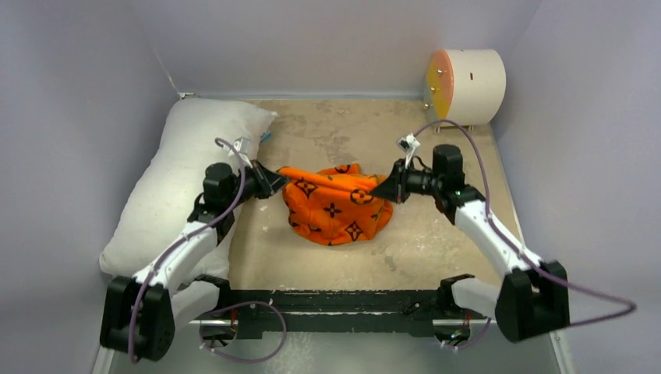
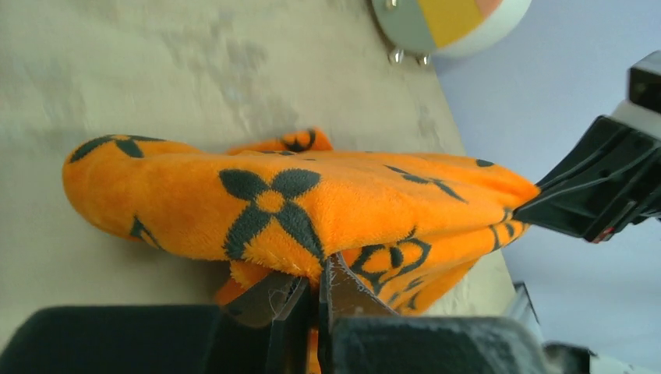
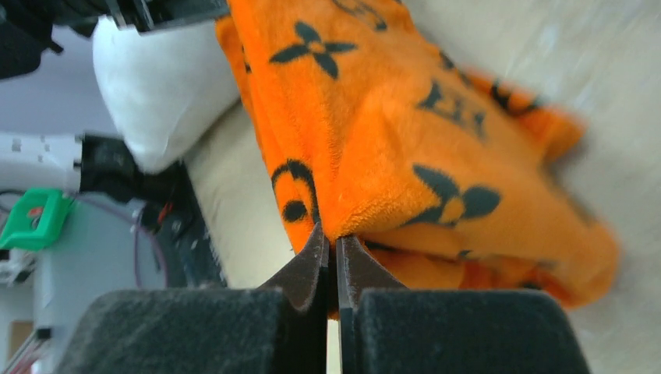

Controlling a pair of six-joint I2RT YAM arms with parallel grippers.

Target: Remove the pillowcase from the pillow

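Observation:
The orange pillowcase (image 1: 331, 214) with dark flower motifs is off the pillow, its upper edge stretched between both grippers over the middle of the table. My left gripper (image 1: 285, 180) is shut on its left end; in the left wrist view the cloth (image 2: 273, 199) runs into the closed fingertips. On the right end, my right gripper (image 1: 374, 193) is shut too, the fabric (image 3: 374, 183) pinched at its tips in the right wrist view. The bare white pillow (image 1: 167, 187) lies on the table's left side, beside and partly behind the left arm.
A rounded cabinet (image 1: 471, 86) with coloured drawers stands at the back right corner. Bare tabletop (image 1: 343, 269) shows in front of the cloth and on both sides of it.

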